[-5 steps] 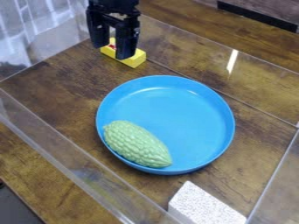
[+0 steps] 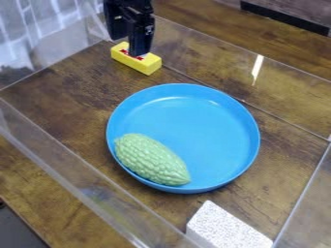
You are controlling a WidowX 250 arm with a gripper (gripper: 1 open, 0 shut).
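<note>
My gripper is at the top left, dark, open, above a yellow block with some red on its top. A blue plate sits in the middle of the wooden surface, with a green bumpy vegetable-like object lying on its lower left part.
A white speckled block lies at the bottom right. Clear plastic walls border the workspace at left and right. Bare wood is free left of the plate.
My gripper has moved up in the view, away from the plate, uncovering more of the yellow block. The plate and the green object have stayed still.
</note>
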